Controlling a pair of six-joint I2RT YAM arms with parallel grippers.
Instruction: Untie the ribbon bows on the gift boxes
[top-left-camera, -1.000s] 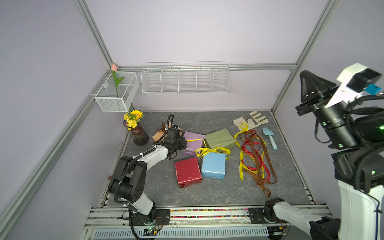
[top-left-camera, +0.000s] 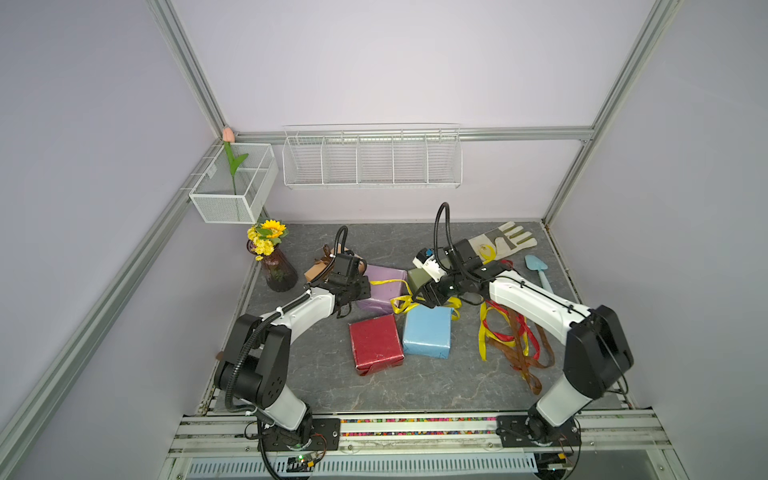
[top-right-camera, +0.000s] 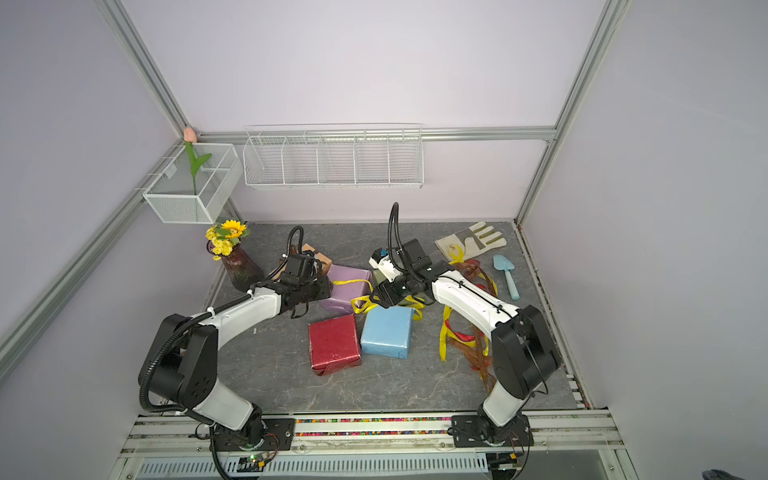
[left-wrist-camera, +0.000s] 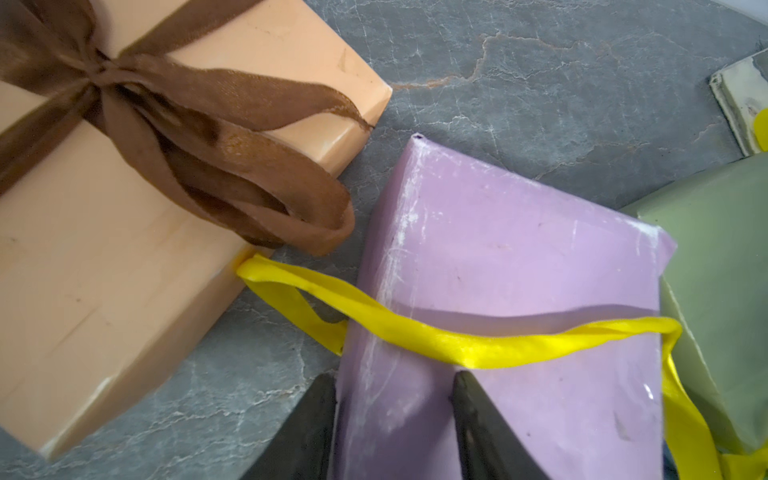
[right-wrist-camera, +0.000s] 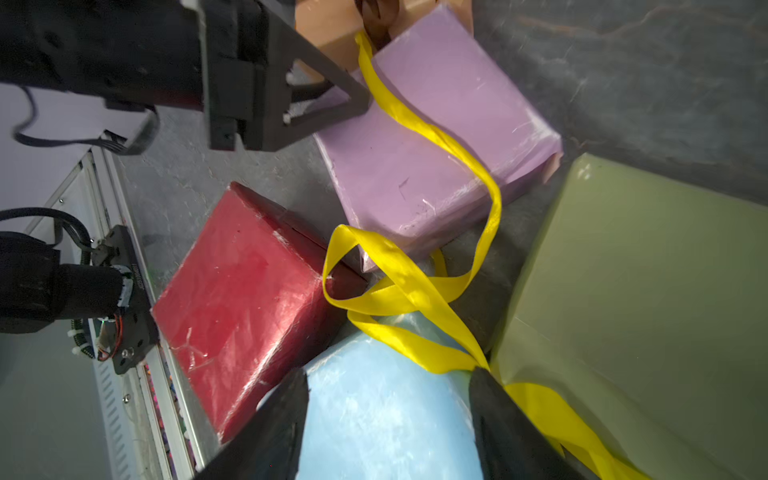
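Note:
A peach box (left-wrist-camera: 104, 264) with a brown bow (left-wrist-camera: 120, 88) lies at back left. Yellow ribbon (left-wrist-camera: 496, 348) is draped across the purple box (left-wrist-camera: 528, 240) and trails between the olive (right-wrist-camera: 640, 288) and blue (right-wrist-camera: 376, 432) boxes. A red box (right-wrist-camera: 240, 304) lies in front. My left gripper is open low over the purple box's left edge, the yellow ribbon just beyond its fingertips. My right gripper stands open above the blue box, by the loose yellow ribbon.
Loose ribbons (top-left-camera: 520, 352), a glove (top-left-camera: 512, 238) and a trowel (top-left-camera: 542, 272) lie at right. A flower vase (top-left-camera: 278, 268) stands at left; wire baskets (top-left-camera: 372, 160) hang on the walls. The front table strip is clear.
My right arm has swung in from high at the far right to low over the middle boxes. The left arm looks almost unmoved.

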